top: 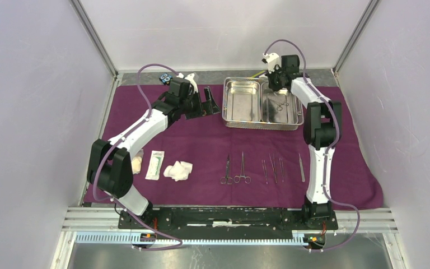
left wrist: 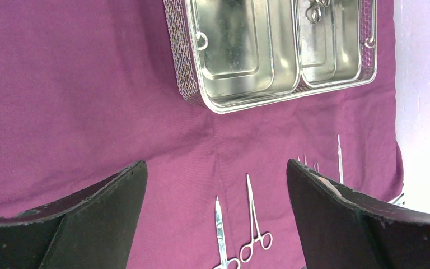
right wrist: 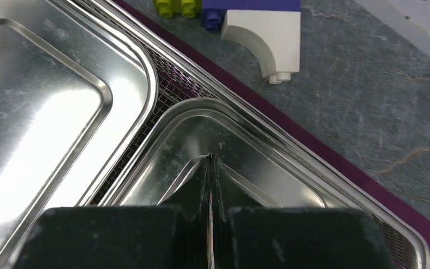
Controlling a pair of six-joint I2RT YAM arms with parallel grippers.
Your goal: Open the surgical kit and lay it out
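Observation:
The steel kit box (top: 241, 124) stands at the back of the purple cloth with two inner trays; scissors (top: 280, 105) lie in the right tray. My right gripper is shut over that tray's back corner; whether anything thin is between its tips is unclear. My left gripper is open and empty, left of the box. Laid out in front are scissors (top: 227, 174), a clamp (top: 242, 175), several slender instruments (top: 274, 168) and a scalpel (top: 301, 168). At the left lie gauze (top: 177, 171), a packet (top: 155, 165) and another pale item (top: 137, 163).
Behind the box, on a grey stone strip, are plastic bricks (right wrist: 260, 39). Walls close in at the sides and back. The cloth between the left arm and the instruments is mostly clear.

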